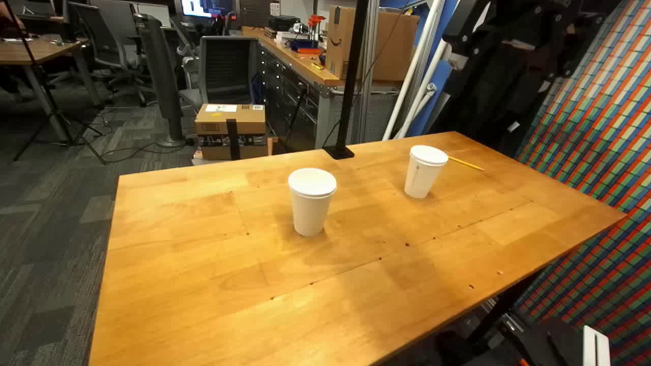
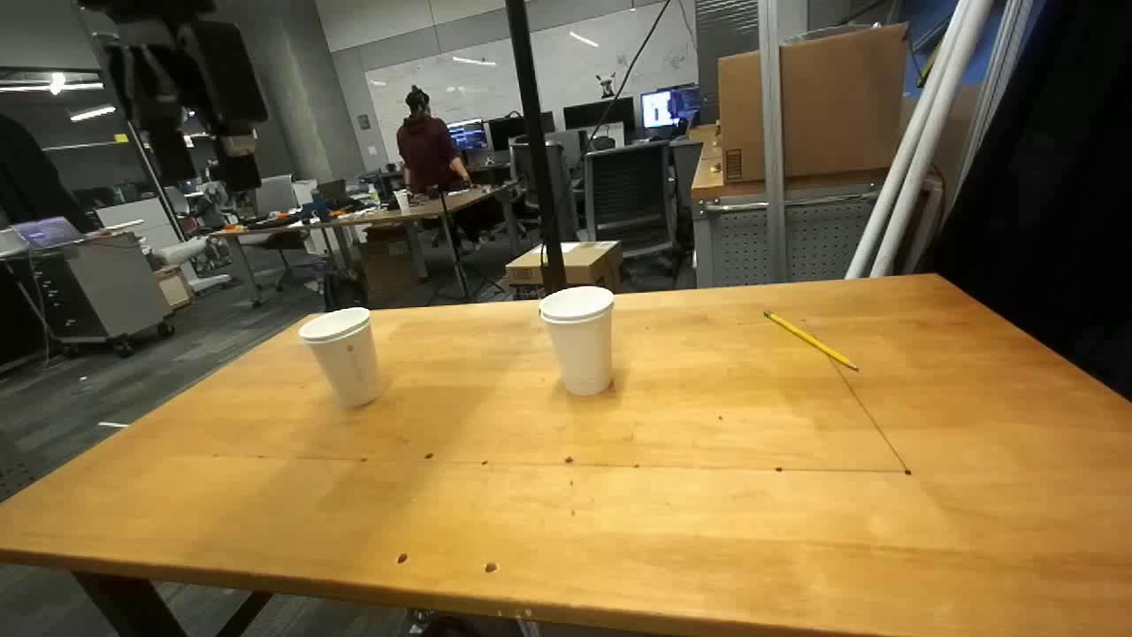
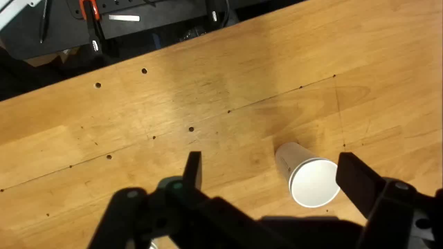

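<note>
Two white paper cups with flat white tops stand on the wooden table (image 1: 201, 268), well apart. In exterior view 1, the left cup (image 1: 309, 204) is nearer the camera and the right cup (image 1: 423, 172) is farther back. Exterior view 2 also shows the left cup (image 2: 350, 361) and the right cup (image 2: 583, 345). My gripper (image 2: 207, 170) hangs high above the tabletop. Seen from the wrist, the gripper is open, its fingers wide apart and nothing held. Below it, the left cup (image 3: 313, 182) appears beside the right finger; the other is almost wholly hidden.
A yellow pencil (image 2: 812, 341) lies toward the table's back right. At the back edge rises a black post (image 1: 349, 85). Most of the tabletop is bare, including its front half. A dark surface with tools (image 3: 124, 25) lies beyond the front edge.
</note>
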